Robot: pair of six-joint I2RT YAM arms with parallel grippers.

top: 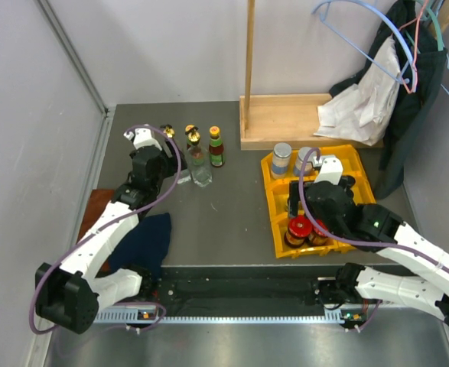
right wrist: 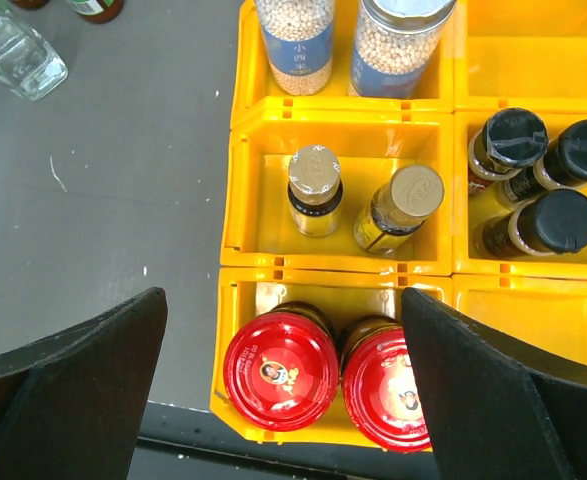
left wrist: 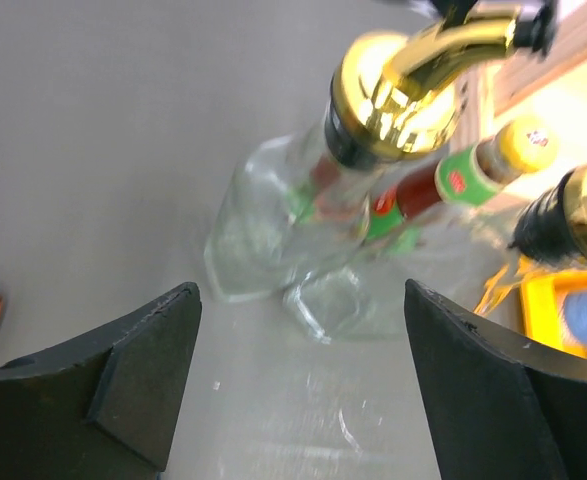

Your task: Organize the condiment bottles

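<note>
Two clear glass bottles with gold pourer caps, one [left wrist: 283, 215] nearer and one [left wrist: 358, 290] to its right in the left wrist view, stand at the back left of the counter. Sauce bottles with yellow caps [top: 216, 149] stand beside and behind them. My left gripper is partly open just short of the glass bottles, nothing between its fingers. On the right, the yellow tray [top: 274, 206] holds red-lidded jars [right wrist: 281, 370], small gold-capped bottles [right wrist: 315, 190], black-capped bottles [right wrist: 556, 220] and grain jars [right wrist: 298, 45]. Above it, my right gripper is open and empty.
A wooden stand [top: 285, 115] with a white cloth [top: 362, 107] is behind the tray. Dark blue cloth [top: 144, 241] lies at the front left. Bare counter [top: 232, 218] separates bottles from tray, and one front compartment [right wrist: 533, 320] looks empty.
</note>
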